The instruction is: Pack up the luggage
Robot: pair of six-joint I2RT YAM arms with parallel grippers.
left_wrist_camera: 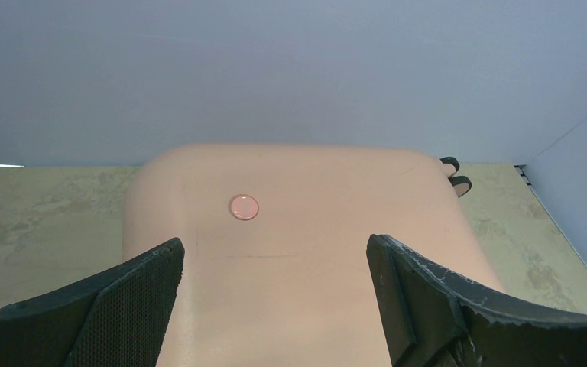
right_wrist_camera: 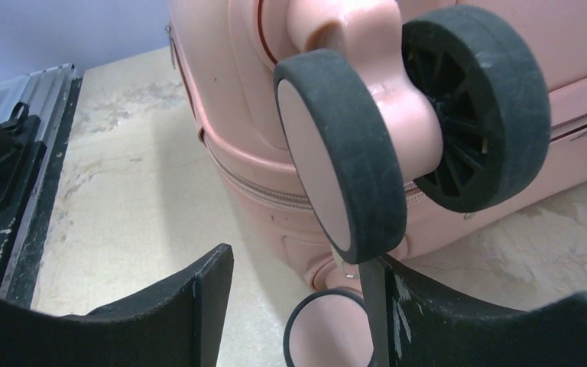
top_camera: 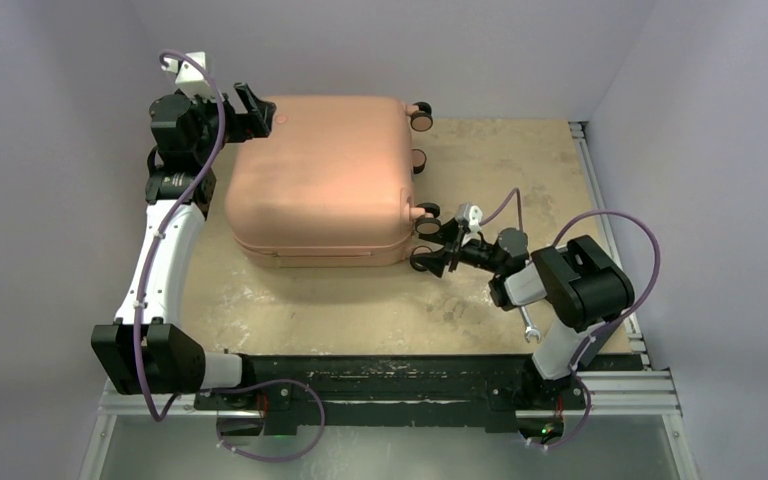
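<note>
A closed pink suitcase [top_camera: 320,180] lies flat on the table, its wheels toward the right. My left gripper [top_camera: 262,108] is open over its far left corner; in the left wrist view the broad pink face [left_wrist_camera: 298,229] with a round badge [left_wrist_camera: 244,207] spreads beyond and between the fingers. By the near right corner, my right gripper [top_camera: 436,250] stands open beside the wheels. The right wrist view shows a large dark wheel [right_wrist_camera: 374,168] above the fingertips and a lower wheel [right_wrist_camera: 330,332] between the open fingers. Whether the fingers touch either wheel I cannot tell.
A wrench [top_camera: 530,325] lies on the tabletop near the right arm. The table [top_camera: 360,310] is otherwise bare in front of the suitcase and at its right [top_camera: 510,150]. Grey walls close in the back and both sides.
</note>
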